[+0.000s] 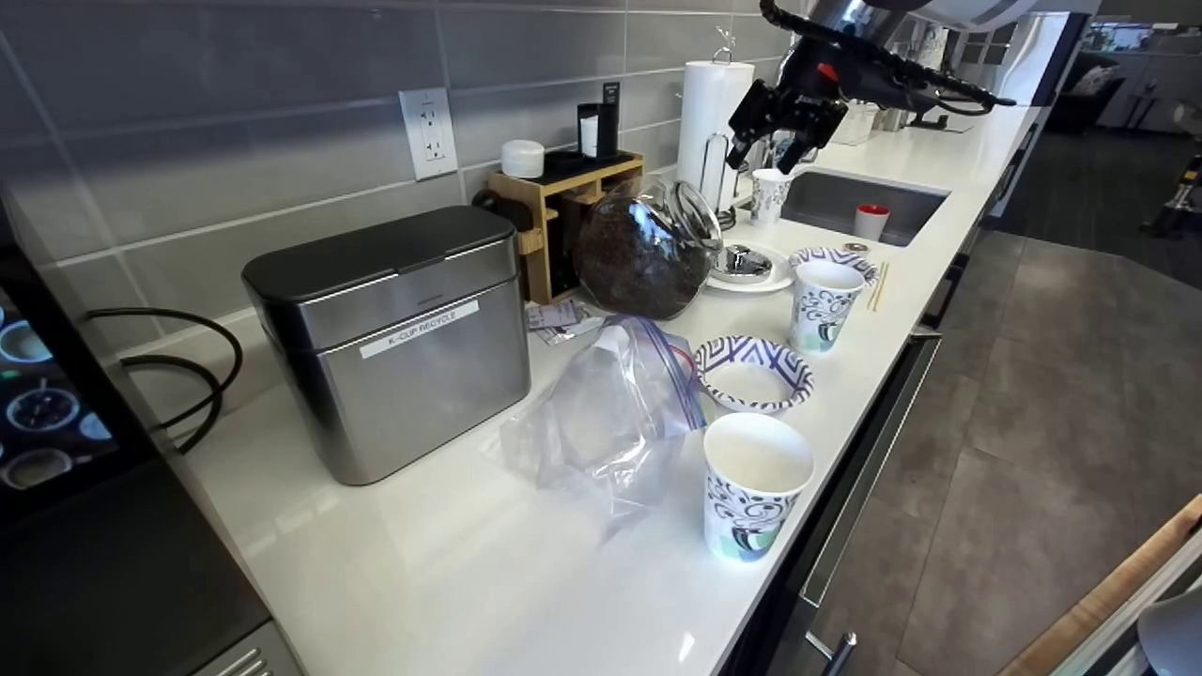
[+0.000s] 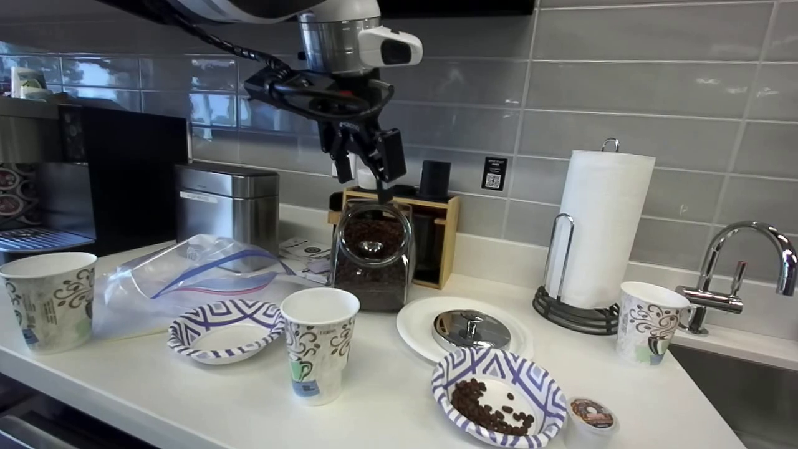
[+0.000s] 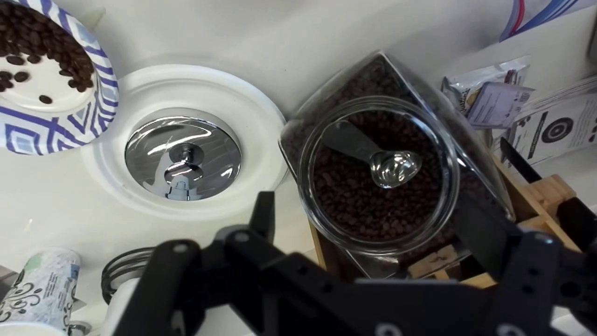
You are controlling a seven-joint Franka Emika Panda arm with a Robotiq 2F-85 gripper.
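A glass jar [image 2: 371,277] of dark coffee beans stands against the wooden organizer, its round mouth tilted toward the front. Inside it, on the beans, a shiny metal-bowled scoop [image 3: 394,168] with a dark handle shows in the wrist view. My gripper [image 2: 364,187] hangs above the jar in the second exterior view, open and empty. In the wrist view its fingers [image 3: 263,218] are spread wide, one near the white plate's side and the other over the jar's edge. A patterned bowl [image 2: 550,423] holds some coffee beans.
The jar's shiny lid [image 2: 471,329] lies on a white plate [image 2: 415,322]. Paper cups [image 2: 320,344], an empty patterned bowl [image 2: 224,354] and a plastic bag [image 1: 608,406] crowd the counter. A paper towel roll [image 2: 604,224] stands right of the jar, before the sink [image 1: 828,203].
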